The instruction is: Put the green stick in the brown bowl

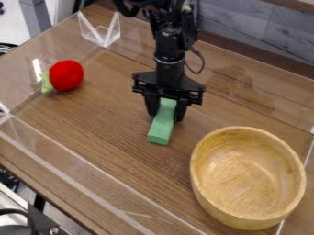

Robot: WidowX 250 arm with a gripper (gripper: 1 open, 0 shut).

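The green stick (161,129) lies slantwise at mid-table, its lower end pointing toward the front. My black gripper (166,106) is right over its upper end, with dark fingers (149,100) around that part. Whether they press on the stick is too small and dark to make out. At the front right stands the brown bowl (248,166), a wide yellowish-tan one, empty inside and clear of the stick.
A red ball-like object (66,74) sits at the left, with a pale green piece (47,84) beside it. Farther back stands a clear wedge-shaped object (102,31). Bare wooden table (86,147) stretches across the front left.
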